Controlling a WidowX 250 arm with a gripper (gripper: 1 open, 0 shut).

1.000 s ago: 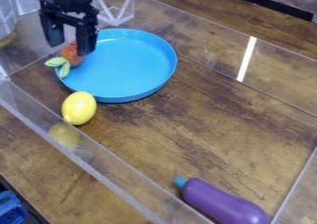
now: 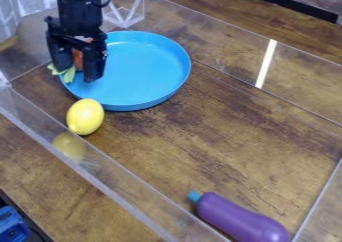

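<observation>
My black gripper (image 2: 75,52) is at the upper left, lowered over an orange toy vegetable with pale green leaves (image 2: 62,71) at the left part of a blue plate (image 2: 140,66). Its open fingers straddle the orange toy, which they largely hide; whether they touch it cannot be told. A yellow toy (image 2: 84,116) lies just below the plate.
A purple toy eggplant (image 2: 239,218) lies at the lower right. Clear plastic walls cross the left and right of the wooden surface (image 2: 201,136). The middle and right of the surface are clear except for the purple eggplant at the lower right. A blue object (image 2: 10,226) shows at the lower left edge.
My gripper has come down over the orange toy, now covering much of it. The plate and other toys are where they were.
</observation>
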